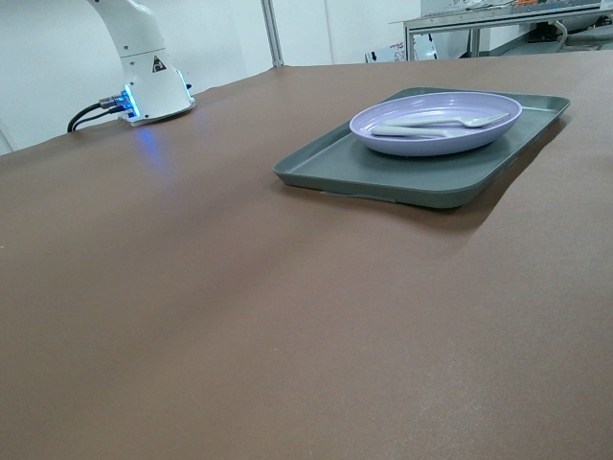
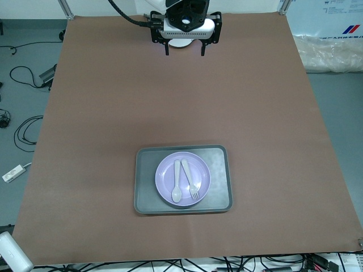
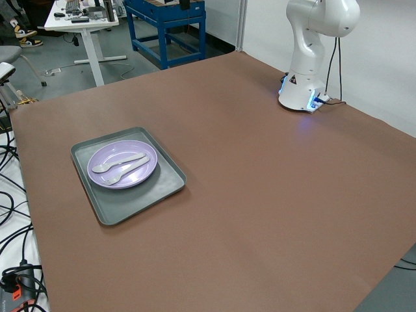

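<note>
A grey-green tray (image 2: 144,192) lies on the brown table near its front edge in the left view, with a lilac plate (image 2: 167,184) on it. A pale spoon (image 2: 176,192) and a pale fork (image 2: 189,180) rest side by side on the plate; the top and right views show them too. My gripper (image 2: 185,50) hangs at the back middle of the table, far from the tray, its two black fingers apart with nothing seen between them.
The brown tabletop (image 2: 102,113) is clear around the tray. The white arm base (image 3: 301,88) stands at the table's edge by a white wall. Cables and equipment lie off the table beyond its edges.
</note>
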